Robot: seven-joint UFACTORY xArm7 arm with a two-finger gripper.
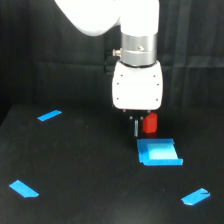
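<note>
A white robot hand points downward right of centre in the camera view, its gripper (137, 125) low over the dark table. A small red block (150, 124) shows just right of the dark fingers, below the hand's right edge. Whether the fingers touch the block, and how far apart they stand, is too small and dark to tell. In front of them lies a pale square (160, 151) edged with blue tape.
Blue tape strips mark the black table: one at the back left (50, 115), one at the front left (24, 189), one at the front right (196, 197). The table's left and front middle are clear. A dark curtain hangs behind.
</note>
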